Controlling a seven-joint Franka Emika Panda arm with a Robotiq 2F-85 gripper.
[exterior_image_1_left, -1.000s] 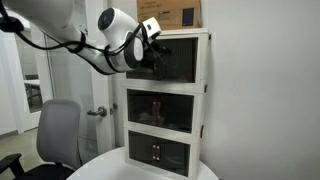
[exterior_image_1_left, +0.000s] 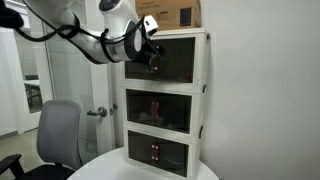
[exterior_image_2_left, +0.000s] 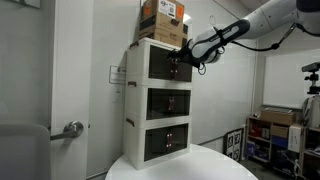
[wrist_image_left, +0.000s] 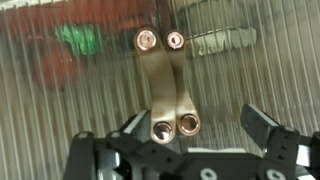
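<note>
A white cabinet (exterior_image_1_left: 200, 95) of three stacked units stands on the round table. Each unit has a pair of dark-looking doors with brown handles. In the wrist view, the top unit's ribbed, see-through doors (wrist_image_left: 90, 100) fill the background. Two tan strap handles (wrist_image_left: 160, 88) with copper rivets lie side by side at their meeting edge. My gripper is open, with black fingers (wrist_image_left: 262, 127) standing apart on either side of the handles' lower ends. Whether the fingers touch the doors cannot be told. Red and green things (wrist_image_left: 80, 38) show blurred behind the doors.
Cardboard boxes (exterior_image_2_left: 162, 20) sit on top of the cabinet, close to the arm. The white table (exterior_image_2_left: 205, 165) is bare in front of it. A grey chair (exterior_image_1_left: 58, 132) stands at the left, by a door.
The arm's wrist has shifted a little up and to the right in exterior view 1, at the top doors. The cabinet, its doors and the boxes look unchanged.
</note>
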